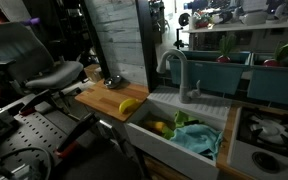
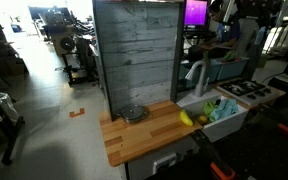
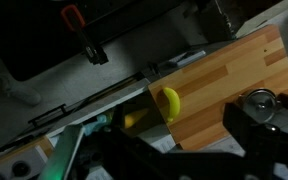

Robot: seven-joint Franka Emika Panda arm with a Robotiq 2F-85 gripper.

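A yellow banana-like piece [image 1: 127, 104] lies on the wooden counter [image 1: 102, 101], close to the sink's left edge. The white sink [image 1: 152, 142] holds a teal cloth [image 1: 196, 138] and a yellow item [image 1: 162, 129]. In the wrist view my gripper is open high above the counter, its dark fingers spread at the lower edge. The yellow piece [image 3: 172, 103] shows between and beyond them, not touched. A silver pot [image 3: 259, 103] appears near the right finger. The gripper is not clearly visible in either exterior view.
A grey faucet [image 1: 184, 75] rises behind the sink. A stove [image 1: 269, 135] stands to its right, and a grey plank wall [image 2: 139, 60] backs the counter. Planters [image 1: 209, 73] line the back. The counter between pot and yellow piece is bare.
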